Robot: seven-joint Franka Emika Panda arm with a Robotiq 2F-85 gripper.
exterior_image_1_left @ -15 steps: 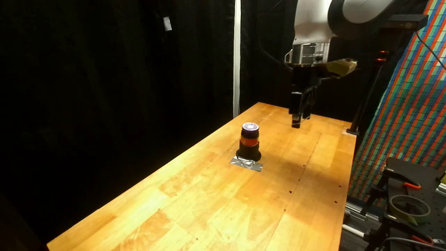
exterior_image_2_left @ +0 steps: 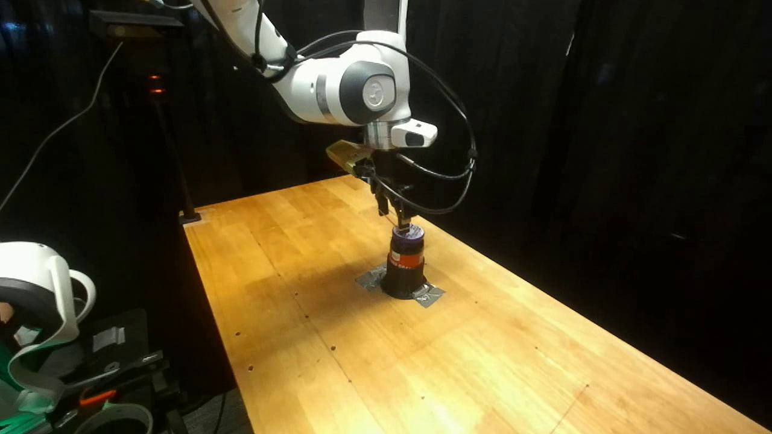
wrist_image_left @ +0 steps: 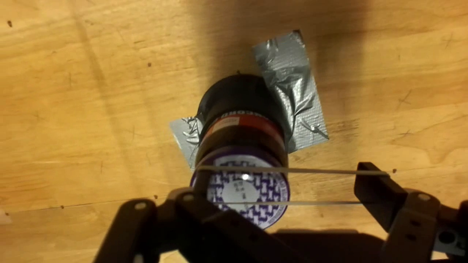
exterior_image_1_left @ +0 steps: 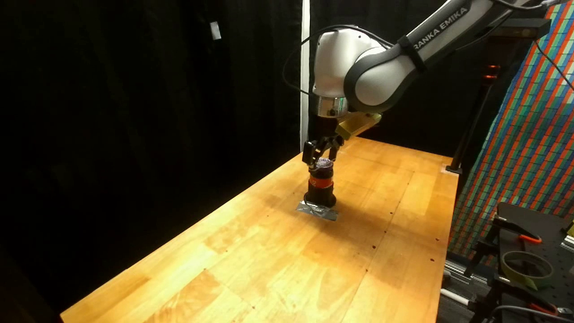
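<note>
A dark jar (exterior_image_1_left: 321, 183) with an orange-red label stands upright in a black holder (exterior_image_1_left: 319, 199). In the wrist view its patterned lid (wrist_image_left: 241, 191) is white and purple. My gripper (exterior_image_1_left: 323, 159) hangs over the jar, pointing down, and is wide open. Thin bands (wrist_image_left: 322, 171) stretch between its fingers. From the wrist, the lid appears close to the left finger, which covers its left edge, while a wide gap separates it from the right finger. Whether a fingertip touches the lid, I cannot tell.
Silver tape (wrist_image_left: 291, 87) lies on the wooden table (exterior_image_2_left: 318, 361) at the holder's base. The rest of the tabletop is clear. Off the table's side, a black cart (exterior_image_1_left: 516, 226) carries a tape roll (exterior_image_1_left: 527, 267) and clamps. A dark pole (exterior_image_1_left: 473, 118) stands at the far corner.
My arm has moved left and down in exterior view 1, bringing the gripper from up to the right of the jar to just over its lid. The jar stands in the same place.
</note>
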